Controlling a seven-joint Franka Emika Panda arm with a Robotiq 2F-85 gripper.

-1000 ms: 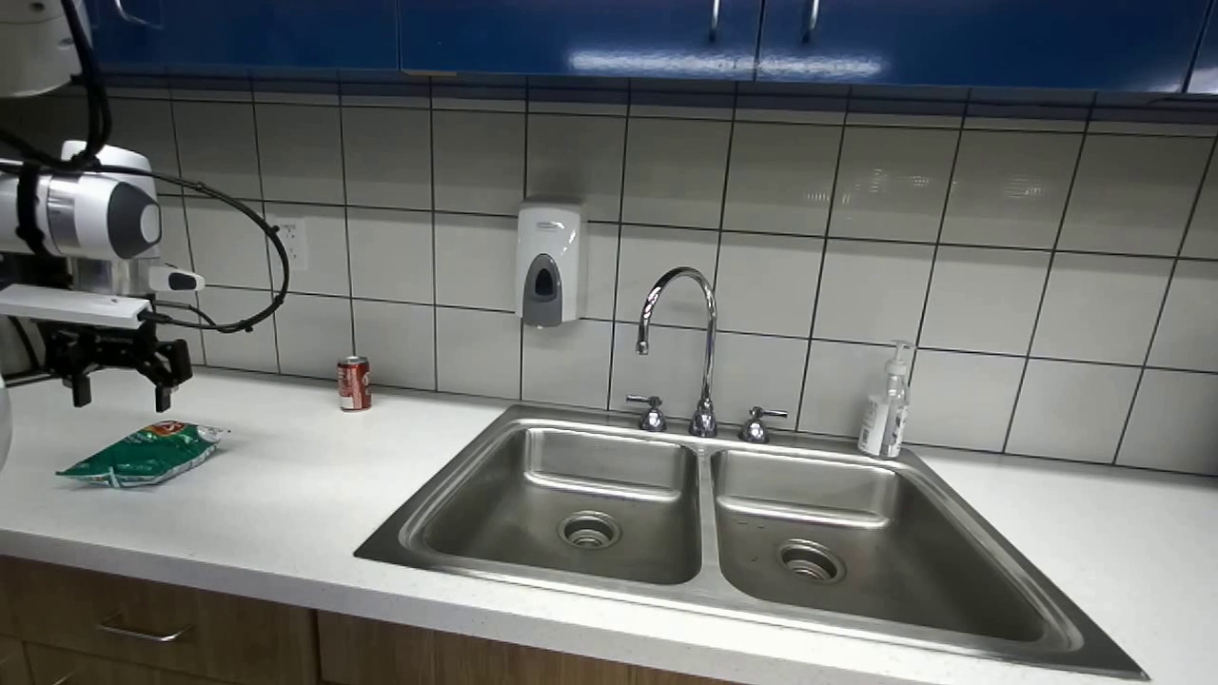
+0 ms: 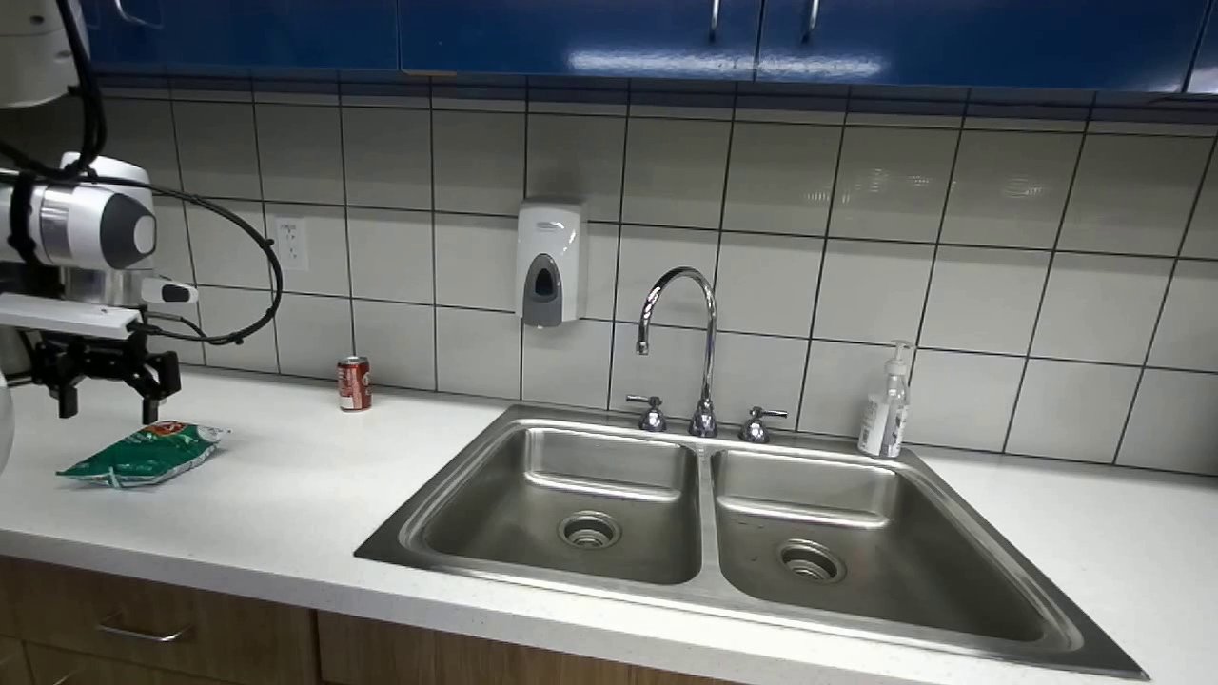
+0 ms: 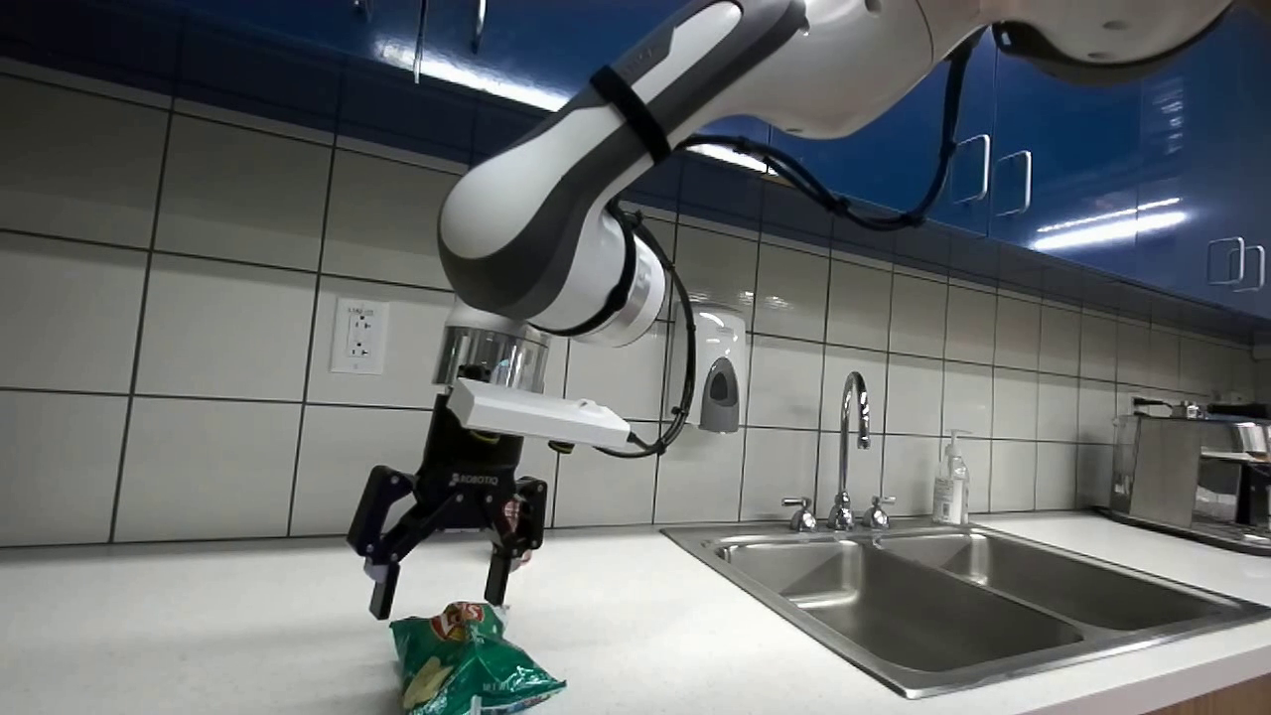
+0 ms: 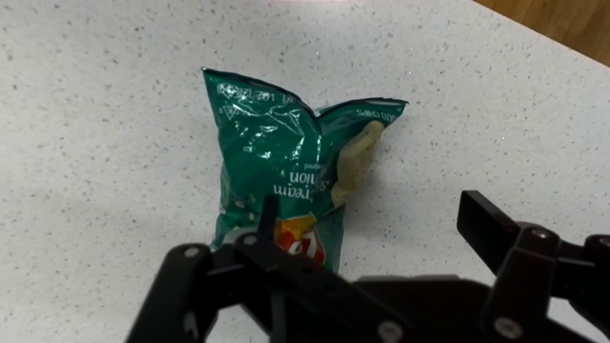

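A green chip bag (image 2: 147, 457) lies flat on the white counter at the left, its label end toward the wall. My gripper (image 2: 110, 411) hangs above it with fingers wide apart and nothing between them. Seen in exterior view 2, the gripper (image 3: 440, 600) is over the far end of the bag (image 3: 471, 667). In the wrist view one finger (image 4: 267, 220) overlaps the bag (image 4: 269, 148) near its label, while the other finger (image 4: 483, 228) is over bare counter to the right; the bag's lower end is hidden behind the gripper.
A red can (image 2: 354, 383) stands near the tiled wall. To the right is a double steel sink (image 2: 708, 514) with a faucet (image 2: 705, 365) and a soap bottle (image 2: 886, 411). Bare counter separates bag and sink. A toaster-like appliance (image 3: 1162, 471) stands at the far right.
My gripper has come down a little and shifted slightly left in exterior view 1, closer to the bag. The bag and the can have stayed in place.
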